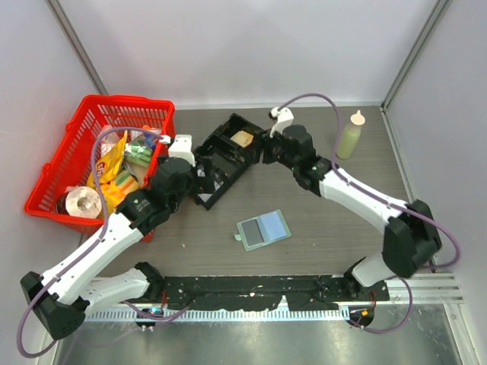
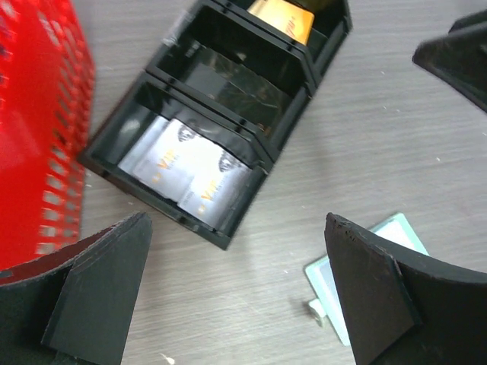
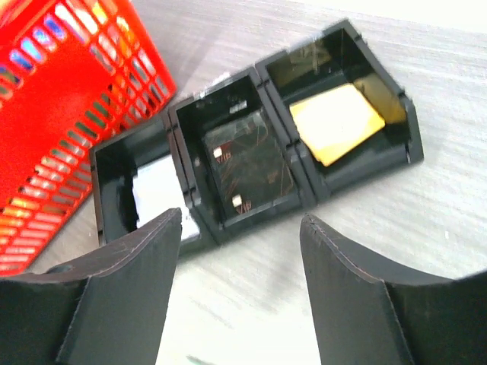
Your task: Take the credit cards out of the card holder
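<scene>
An open card holder point(image 1: 262, 230) with a pale green edge, one blue panel and one grey panel, lies flat on the table; only its corner point(image 2: 396, 231) and tab show in the left wrist view. Two white VIP cards point(image 2: 186, 169) rest in the near compartment of the black box point(image 1: 228, 160). A dark see-through card-like piece point(image 3: 251, 156) is in the middle compartment, a yellow-orange piece point(image 3: 335, 122) in the far one. My left gripper is open above the near end of the box. My right gripper, empty and open, stands at the box's right side.
A red basket point(image 1: 53, 179) full of packets and a tape roll point(image 1: 83, 202) stands against the box's left side. At the right back is a pale green bottle point(image 1: 350, 135). Bare table surrounds the card holder.
</scene>
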